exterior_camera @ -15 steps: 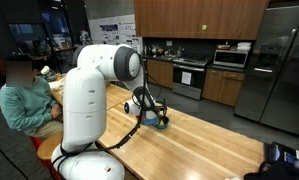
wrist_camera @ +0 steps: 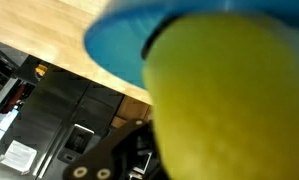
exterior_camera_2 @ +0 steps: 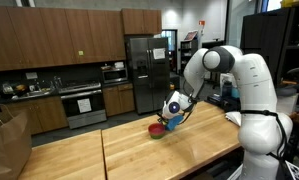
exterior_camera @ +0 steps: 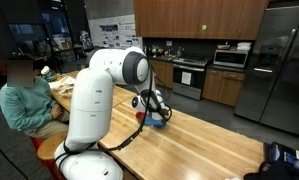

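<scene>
In the wrist view, a blurred yellow-green object (wrist_camera: 214,95) fills much of the picture, very close to the camera. My gripper is shut on it; its dark finger (wrist_camera: 104,158) shows at the lower edge, while the fingertips are hidden. Behind the object curves the side of a blue bowl (wrist_camera: 119,45). From outside, the gripper (exterior_camera: 164,115) is low over the blue bowl (exterior_camera: 154,122), and the yellow-green object is too small to make out clearly. A red bowl (exterior_camera_2: 156,130) stands beside the blue one; whether they touch I cannot tell.
The wooden table (exterior_camera_2: 139,155) is broadly clear in front of the bowls. A paper bag (exterior_camera_2: 7,148) stands at its far left in exterior view 2. A person (exterior_camera: 27,105) sits left of the arm, and dark items (exterior_camera: 281,160) lie at the right edge.
The arm has shifted slightly, and the red bowl shows more clearly beside it in exterior view 1. The blue bowl stays in about the same place.
</scene>
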